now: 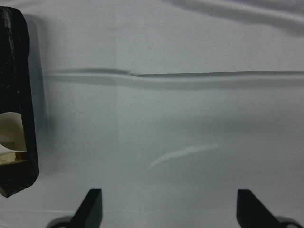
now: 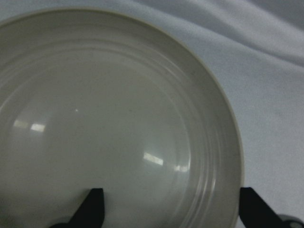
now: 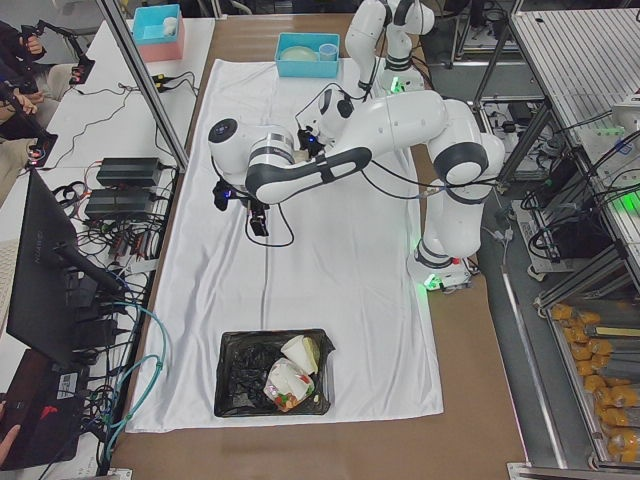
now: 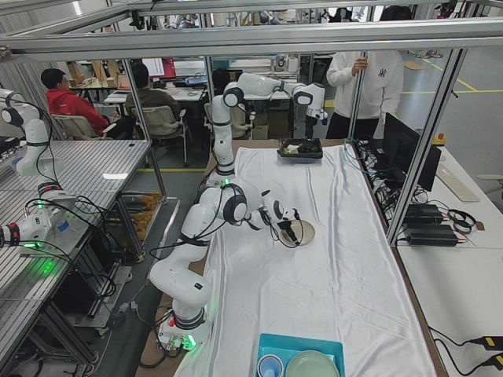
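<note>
A pale beige plate [image 4: 305, 238] lies on the white cloth, mostly hidden behind the arms in the left camera view and filling most of the right wrist view [image 2: 109, 118]. My right gripper is down at the plate, its fingers wide apart, one over the plate's inside and the other at its rim. My left gripper hangs open above bare cloth, nothing between its fingers. A black bin [image 3: 230, 375] with a lining, paper cups and food waste stands at the near end in the left camera view; its edge shows in the left wrist view.
A teal tray [image 3: 290, 67] holding a plate and a blue cup stands at the far end of the cloth. The cloth between the bin and the arms is clear. Monitor [image 3: 40, 290], cables and devices line the table beside the cloth.
</note>
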